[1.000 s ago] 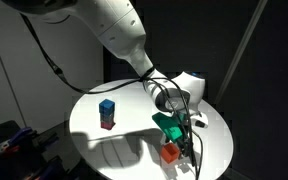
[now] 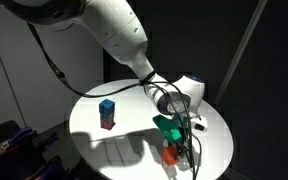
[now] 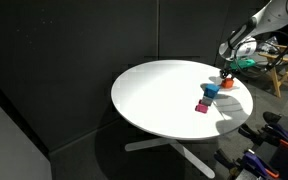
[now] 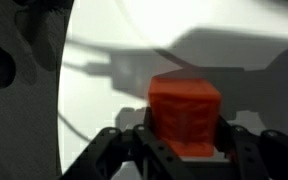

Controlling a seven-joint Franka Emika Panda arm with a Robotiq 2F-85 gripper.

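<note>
Between the fingers of my gripper is an orange-red block, and the fingers are shut on it. In exterior view 1 the same block shows low at the table's front right, below the green part of the arm. Exterior view 2 has the block at the table's far right end. Whether its underside touches the table is hard to tell. A blue block sits on top of a darker red one left of the arm.
The round white table is bare across its left and middle. In exterior view 2 the red-pink block lies under the blue one, with a grey one between them. The wrist view has the table's edge close by on the left.
The gripper has shifted only slightly in exterior view 1, a little down. The blue and dark red blocks have stayed put.
</note>
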